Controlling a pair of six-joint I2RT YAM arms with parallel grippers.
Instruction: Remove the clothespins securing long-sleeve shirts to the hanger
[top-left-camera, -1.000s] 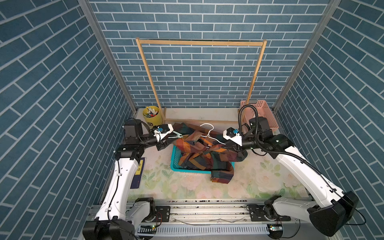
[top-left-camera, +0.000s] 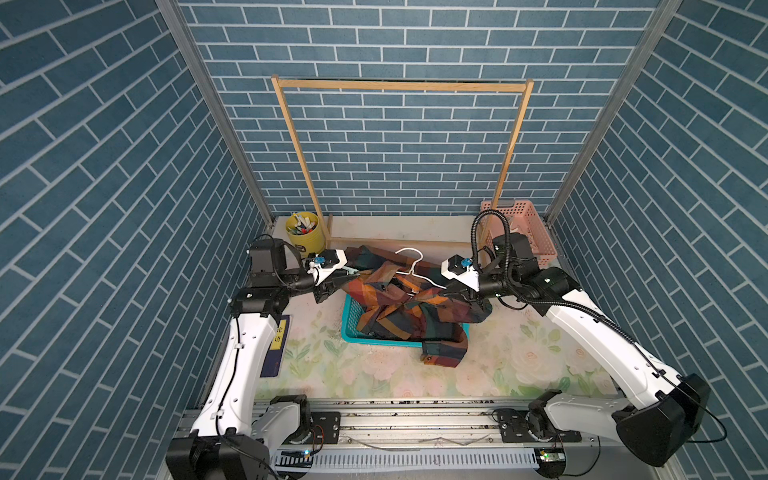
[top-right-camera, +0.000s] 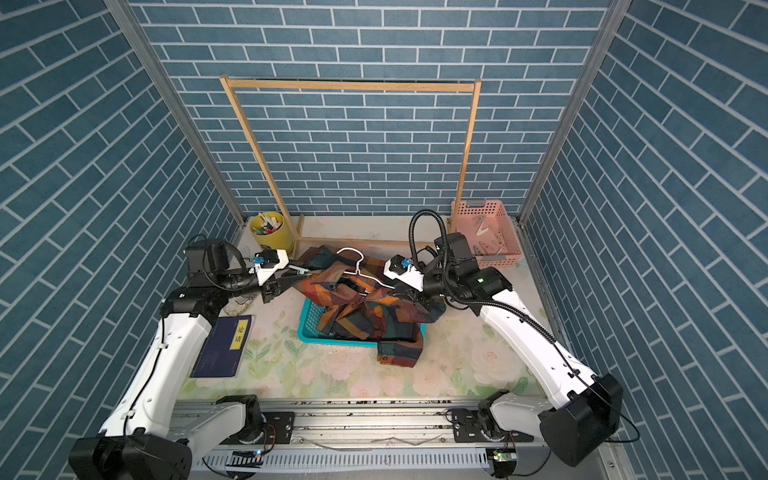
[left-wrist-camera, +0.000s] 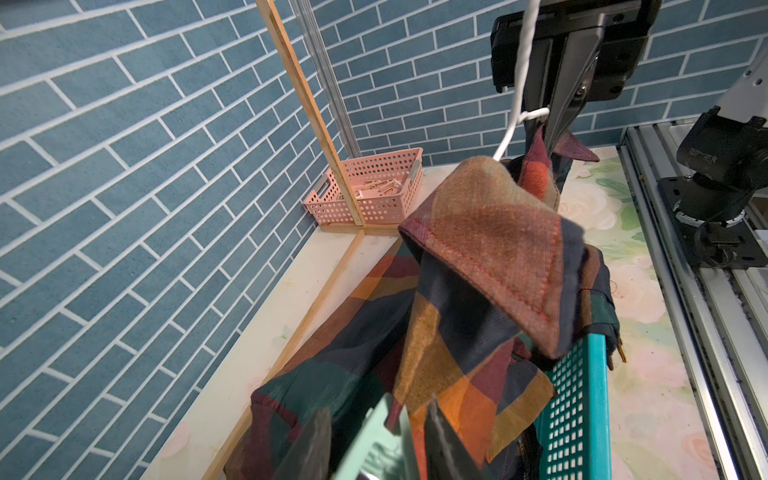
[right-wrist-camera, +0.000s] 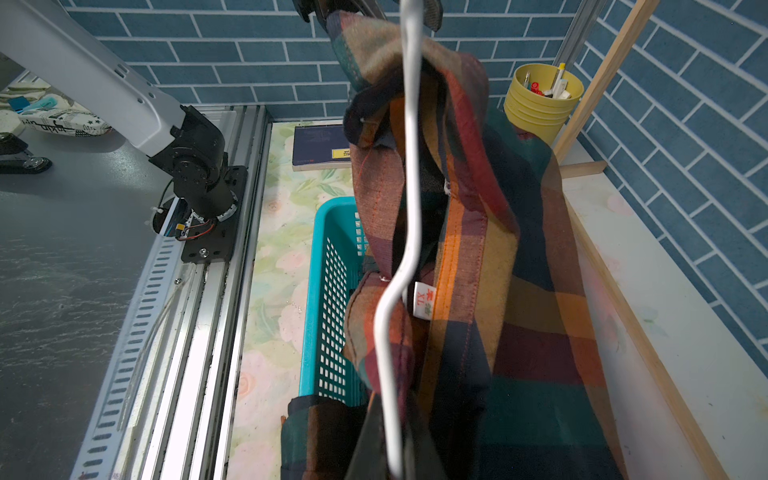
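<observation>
A plaid shirt (top-left-camera: 400, 312) lies bunched over a turquoise basket (top-left-camera: 348, 328), with a white hanger (right-wrist-camera: 411, 200) across it. My right gripper is shut on the hanger. In the left wrist view, a pale green clothespin (left-wrist-camera: 376, 448) stands at the shirt's cloth, between the blurred fingers of my left gripper; whether they grip it is unclear. Other clothespins on the shirt cannot be made out.
A pink basket (top-right-camera: 500, 256) with small items stands back right, a yellow bucket (right-wrist-camera: 536, 112) of pens back left. A wooden frame (top-left-camera: 400, 85) rises behind. A dark blue book (top-right-camera: 212, 352) lies left; the front right table is clear.
The right gripper and hanger have shifted slightly left. The clothespin at my left gripper shows less clearly in the top left view; the left arm has barely moved.
</observation>
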